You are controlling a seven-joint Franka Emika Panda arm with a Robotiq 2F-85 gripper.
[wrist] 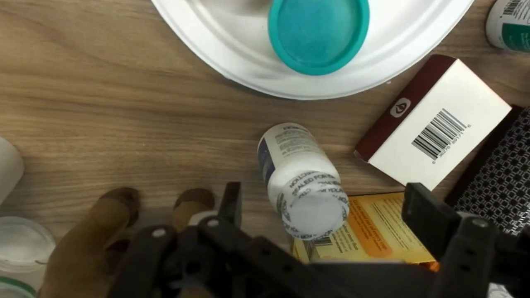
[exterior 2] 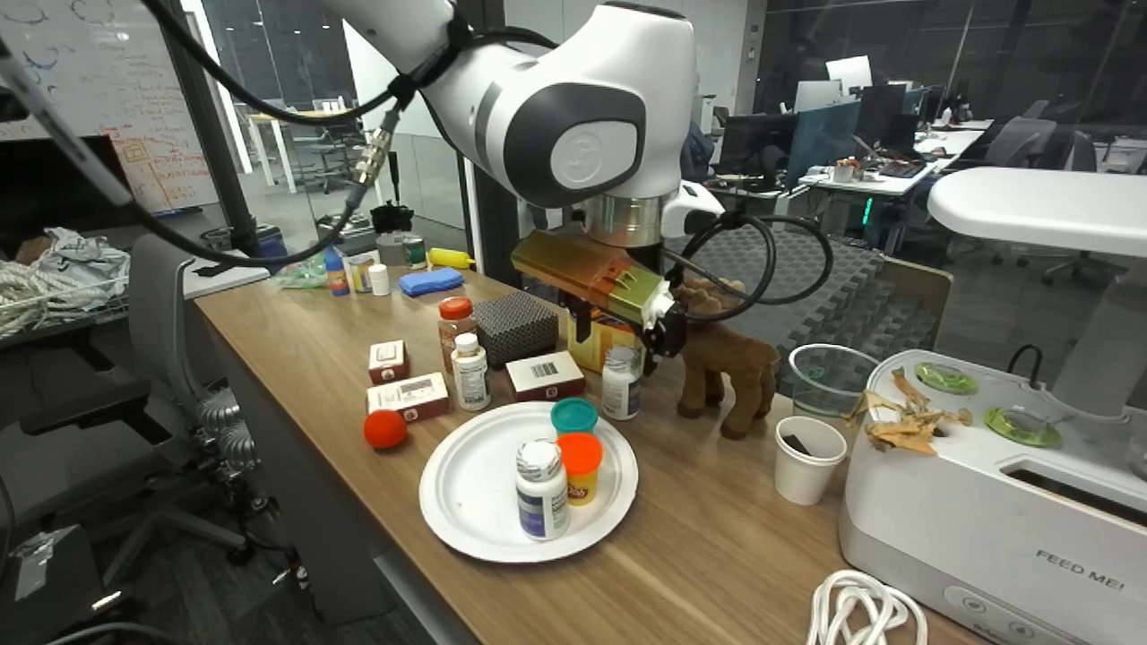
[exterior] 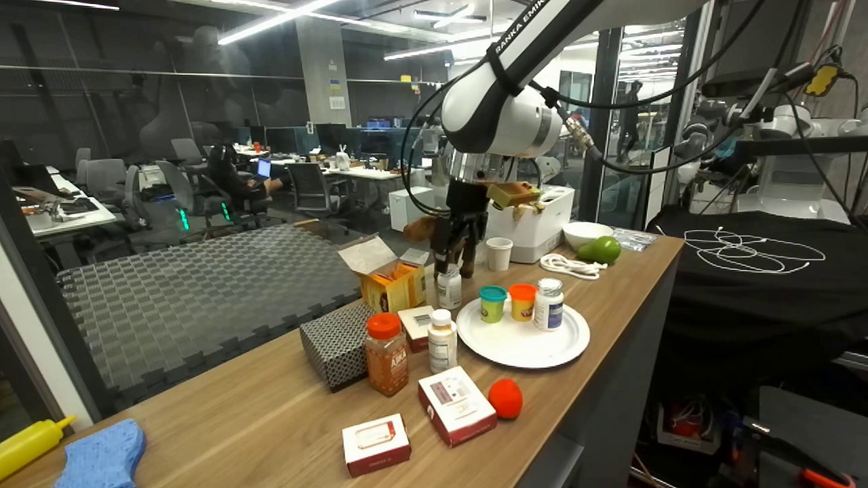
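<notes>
A white bottle (wrist: 310,186) with a printed seal round its cap stands upright on the table, between the plate and the yellow box. In the wrist view my gripper is open, one finger on each side of the bottle's cap as seen from above, nothing gripped. From the side, the gripper (exterior: 451,259) hangs over the bottle (exterior: 449,290), its fingertips about at cap height. On the white plate (exterior 2: 473,532) stand another white bottle (exterior 2: 542,494), an orange-lidded tub (exterior 2: 582,462) and a teal-lidded tub (exterior 2: 574,416).
Close around the bottle are an open yellow box (exterior: 392,286), a red-and-white box (wrist: 437,124) and a brown toy moose (exterior 2: 731,360). A paper cup (exterior 2: 808,460) and a white appliance (exterior 2: 989,527) stand farther off. Bare table shows between plate and cup.
</notes>
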